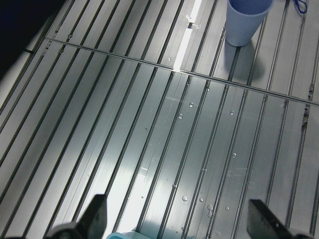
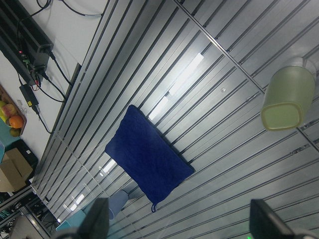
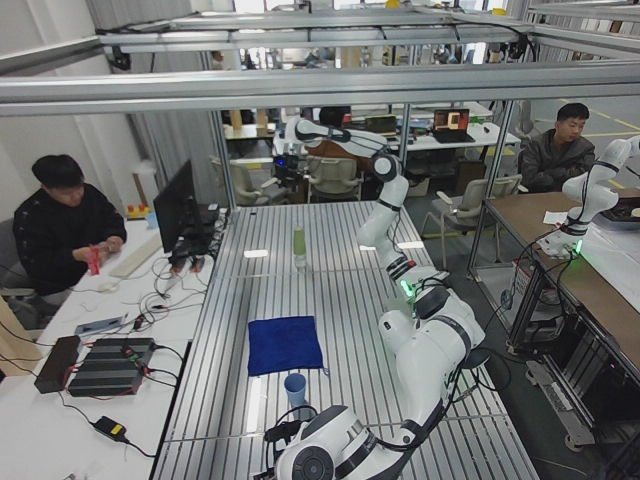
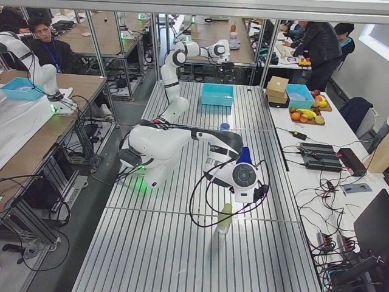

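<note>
A blue cloth point(image 3: 285, 343) lies flat on the slatted metal table point(image 3: 240, 300). A blue cup point(image 1: 247, 17) stands near it; my left gripper is above the table short of the cup, its fingers wide apart at the bottom of the left wrist view, nothing between them. A green bottle or cup point(image 2: 286, 97) stands farther along the table. My right gripper is raised above that end, open and empty, with cloth and bottle below it in the right wrist view.
A turquoise bin point(image 4: 217, 94) sits at one table end. The side desk holds fruit point(image 4: 307, 115), boxes point(image 4: 276, 90), a monitor, power units and cables. Much of the table between the objects is clear.
</note>
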